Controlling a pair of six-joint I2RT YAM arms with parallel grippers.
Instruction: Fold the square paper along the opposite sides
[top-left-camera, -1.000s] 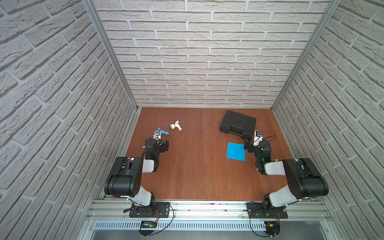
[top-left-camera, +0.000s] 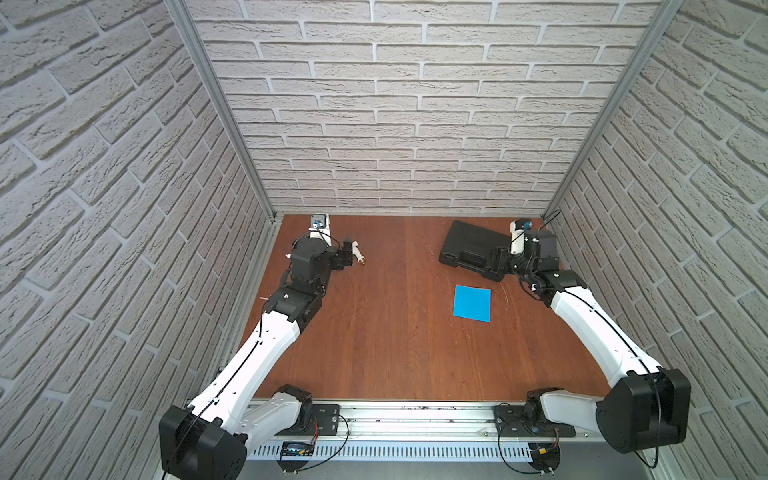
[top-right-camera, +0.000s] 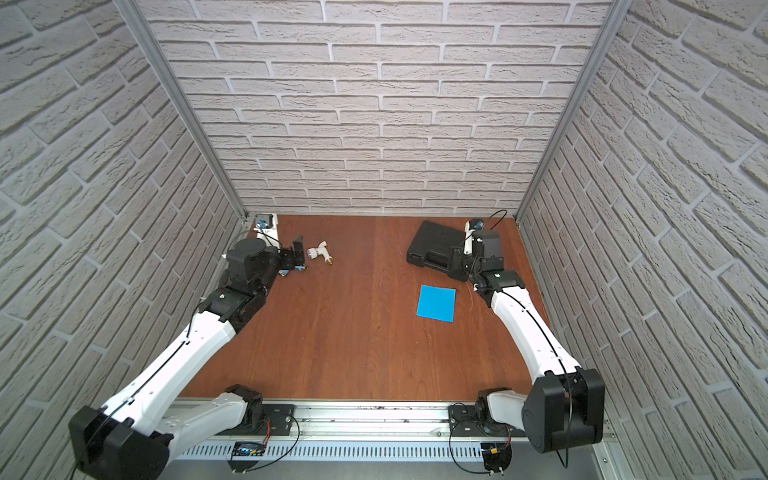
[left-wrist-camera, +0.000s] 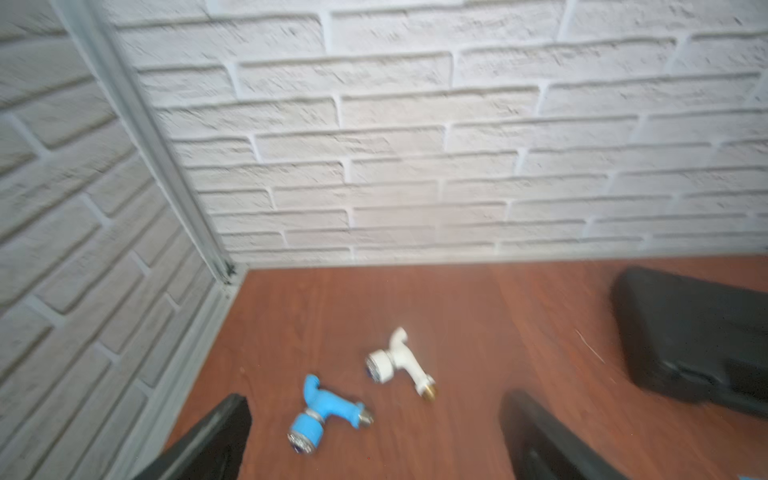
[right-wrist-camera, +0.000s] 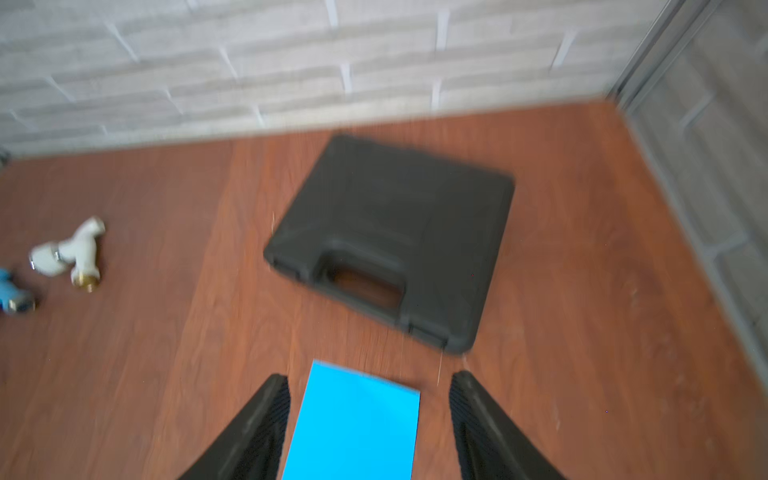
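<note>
A flat blue square of paper (top-left-camera: 472, 303) lies unfolded on the wooden table (top-left-camera: 400, 336), right of the middle, in front of the black case. In the right wrist view the paper (right-wrist-camera: 352, 424) shows below and between the fingertips of my right gripper, which are apart and empty, above it. My left gripper is raised over the left side of the table, open with nothing between its fingers, out-of-focus in its wrist view.
The black case (top-right-camera: 432, 244) lies at the back right. A white tap (left-wrist-camera: 400, 360) and a blue tap (left-wrist-camera: 320, 412) lie at the back left. The middle and front of the table are clear.
Both arms have risen from their folded pose and extended forward, carrying the grippers up toward the back. The paper has not moved.
</note>
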